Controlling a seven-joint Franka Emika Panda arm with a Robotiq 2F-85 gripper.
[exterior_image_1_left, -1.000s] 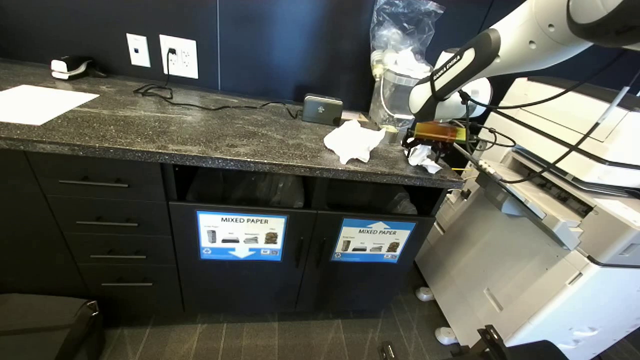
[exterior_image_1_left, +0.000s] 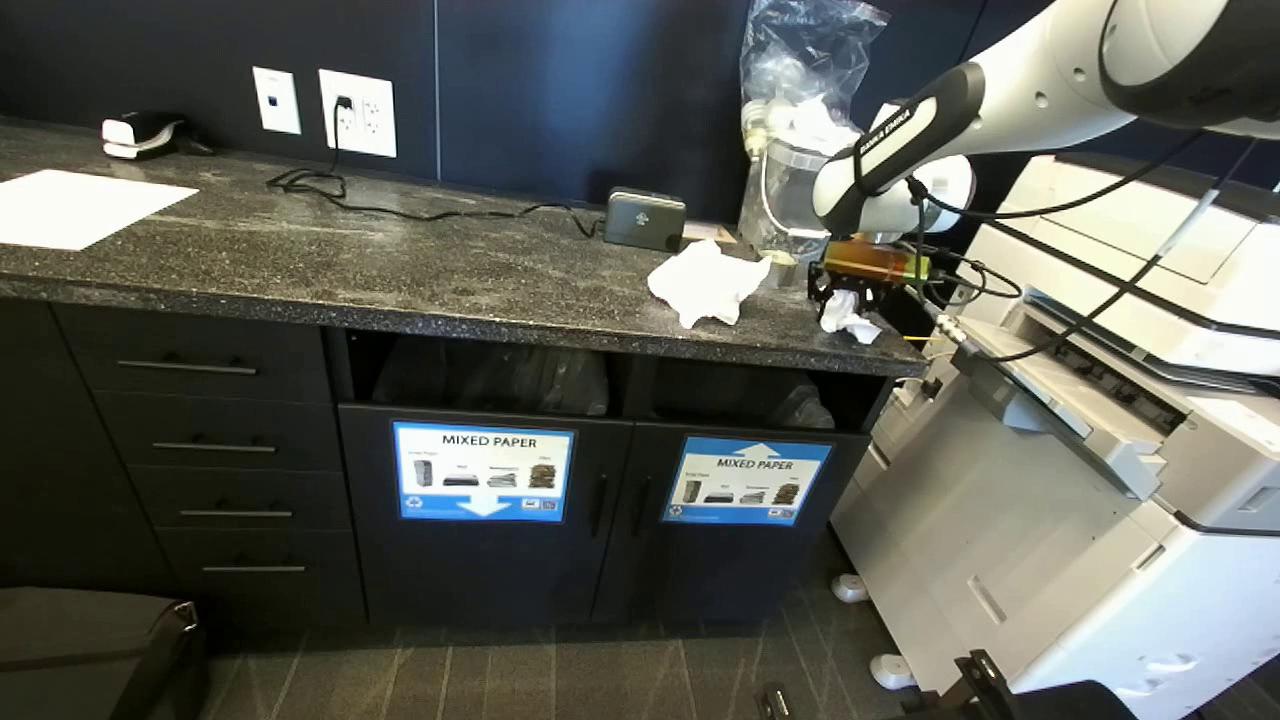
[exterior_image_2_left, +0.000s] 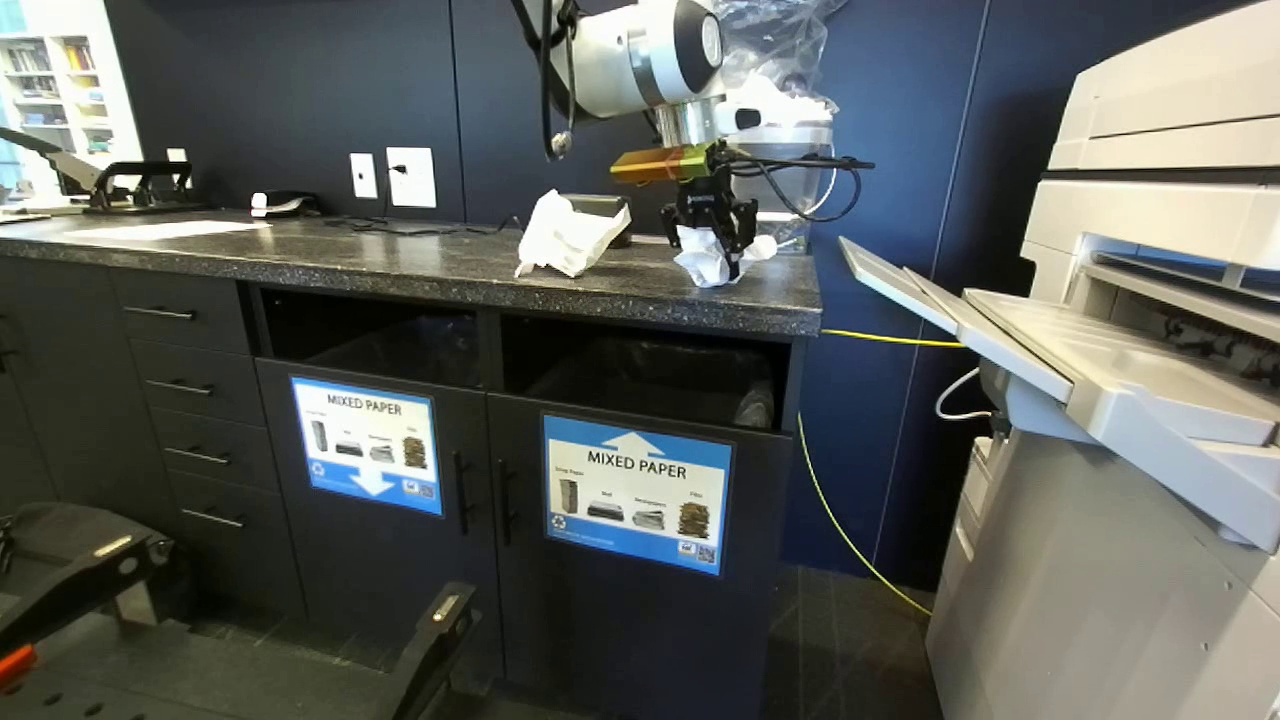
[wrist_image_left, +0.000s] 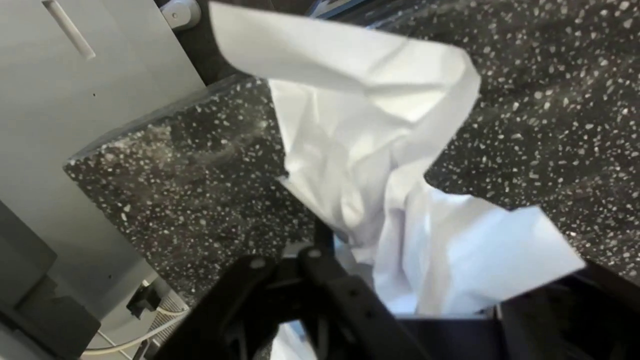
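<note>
A crumpled white paper (exterior_image_2_left: 708, 262) lies near the right end of the dark speckled counter. Over it, pointing down, is my gripper (exterior_image_2_left: 717, 244); its fingers are apart, straddling the paper, and I cannot tell whether they press on it. Close up in the wrist view, the creased paper (wrist_image_left: 372, 150) rises between the dark fingers, which are partly covered by it. A second, larger crumpled paper (exterior_image_1_left: 708, 284) rests to the left on the same counter, apart from the gripper.
A small grey box (exterior_image_1_left: 644, 220) and a clear bin (exterior_image_1_left: 780, 198) with a plastic bag stand at the back. Below the counter are two open slots with MIXED PAPER signs (exterior_image_2_left: 636, 492). To the right stands a printer (exterior_image_1_left: 1020, 480). Much of the counter's middle is clear.
The arm and gripper have shifted slightly left and down over the right-hand paper. The other paper has stayed in place.
</note>
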